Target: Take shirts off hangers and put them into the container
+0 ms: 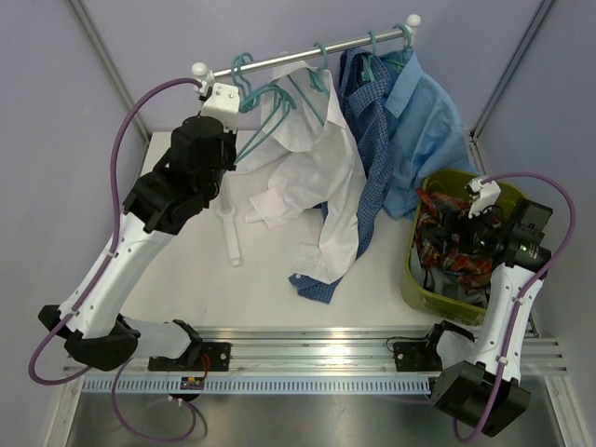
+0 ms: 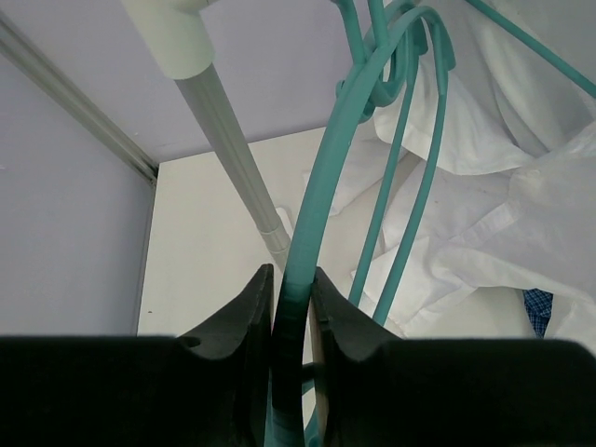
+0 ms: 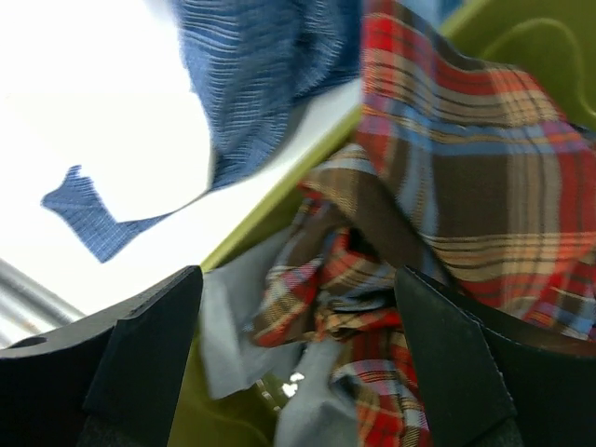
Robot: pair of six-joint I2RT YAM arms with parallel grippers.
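Observation:
A white shirt [image 1: 317,196] hangs on the rail [image 1: 289,58], a teal hanger inside its collar. My left gripper is shut on a teal hanger [image 2: 331,149] near the rail's left end, with other empty hangers bunched beside it. The white shirt shows to the right of them in the left wrist view. My right gripper is open above the plaid cloth [image 3: 466,158] in the green bin.
A dark blue patterned shirt [image 1: 368,112] and a light blue shirt [image 1: 424,130] hang to the right. The green bin [image 1: 428,300] stands at the right. The table's left part [image 1: 177,289] is bare.

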